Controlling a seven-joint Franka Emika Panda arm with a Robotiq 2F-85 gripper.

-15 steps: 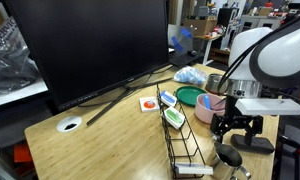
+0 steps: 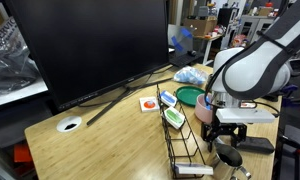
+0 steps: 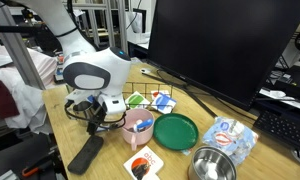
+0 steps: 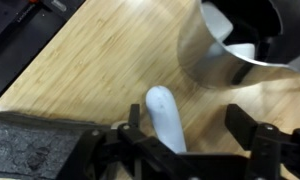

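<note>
My gripper is low over the table, its fingers apart. Between them in the wrist view is a pale, round-ended rod (image 4: 164,112), nearer the left finger; contact cannot be told. Exterior view 1 has the gripper (image 2: 226,136) just behind a metal cup (image 2: 230,172) with a dark opening. In the wrist view the metal cup (image 4: 212,62), with pale items inside, stands at the upper right. A dark, flat bar (image 4: 35,150) is at the lower left. The arm hides most of the area around the fingers in exterior view 2.
A black wire rack (image 2: 174,142) stands left of the gripper. Around are a pink bowl (image 3: 137,133), a green plate (image 3: 176,132), a metal pot (image 3: 212,166) and a large monitor (image 2: 105,45). The table (image 2: 100,145) is clear at the left.
Over the last second, my gripper has shifted a little to the left and slightly lower in exterior view 1. The cup and rack stay put.
</note>
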